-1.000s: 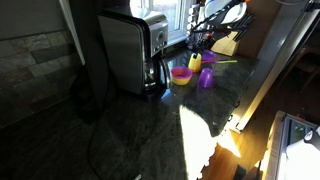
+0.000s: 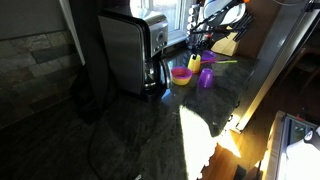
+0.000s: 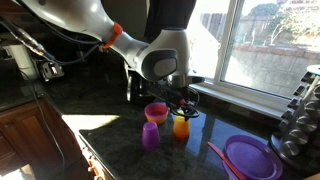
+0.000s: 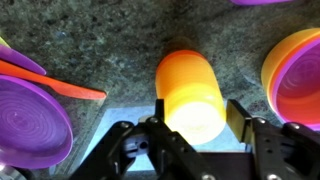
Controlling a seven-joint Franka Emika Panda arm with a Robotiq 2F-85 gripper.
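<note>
An orange-yellow cup-like container with a pale round top (image 4: 196,115) stands upright on the dark counter. In the wrist view my gripper is around its top, one finger on each side. The fingers are part open, and whether the fingers touch it is hard to tell. From the second exterior view the orange container (image 3: 181,128) is right below the gripper, whose fingertips are hard to make out there. In the first exterior view it looks yellow (image 2: 194,62) and small.
A purple cup (image 3: 151,136) stands close by, with stacked pink and yellow bowls (image 3: 157,113) behind it. On the other side lies a purple plate (image 3: 262,149) with an orange-red utensil (image 3: 226,162). A window is behind; a coffee maker (image 2: 140,50) stands on the counter. The nearer counter is clear.
</note>
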